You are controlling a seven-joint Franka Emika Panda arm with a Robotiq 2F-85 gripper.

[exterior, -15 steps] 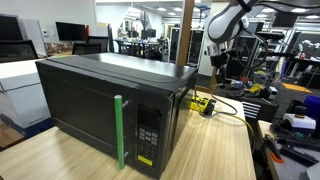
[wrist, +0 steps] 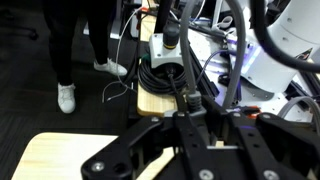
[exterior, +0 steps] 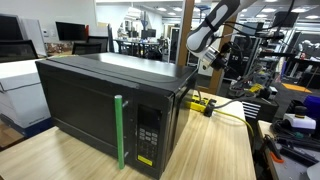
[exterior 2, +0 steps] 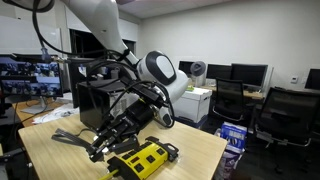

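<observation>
At the far right end of the table in exterior view 1, my arm's gripper (exterior: 211,62) hangs above the wood, small and blurred. Exterior view 2 has the gripper (exterior 2: 103,147) low in front of the arm, partly lost among dark cables. In the wrist view the black gripper looks closed around a slender dark thing with a grey end (wrist: 195,102); what it is I cannot tell. A black microwave (exterior: 105,110) with a green strip on its front fills the left of the table.
A yellow and black device (exterior 2: 143,160) lies on the table near the arm's base, with a yellow cable (exterior: 232,117) trailing. A flat dark piece (exterior 2: 70,137) is held in my gripper, above the wood. The right front tabletop (exterior: 215,145) is clear. A person's legs (wrist: 85,35) stand beyond the table edge.
The arm has shifted slightly left in exterior view 1, and has risen a little. The microwave and the yellow device have not moved.
</observation>
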